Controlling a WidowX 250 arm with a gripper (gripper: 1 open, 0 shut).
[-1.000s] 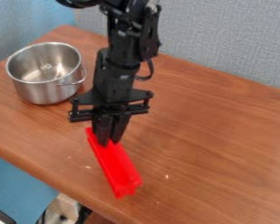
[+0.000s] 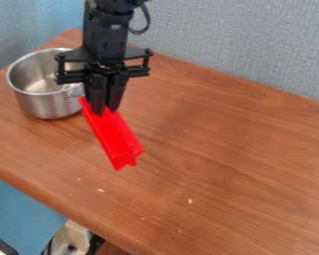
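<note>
My black gripper [image 2: 104, 100] points downward, shut on a long red block [image 2: 119, 140] at its upper end; the block hangs tilted, its lower end toward the front right. The gripper and block are in front of the right side of a steel pot [image 2: 40, 98] on the left of the wooden table, hiding part of it. Whether the block touches the table is unclear.
The right and middle of the table are clear. A grey wall [image 2: 242, 40] stands behind it, and the table's edge runs along the lower left, with a blue surface beyond.
The gripper and red block have moved up and to the left in the view, closer to the pot, which has stayed in place.
</note>
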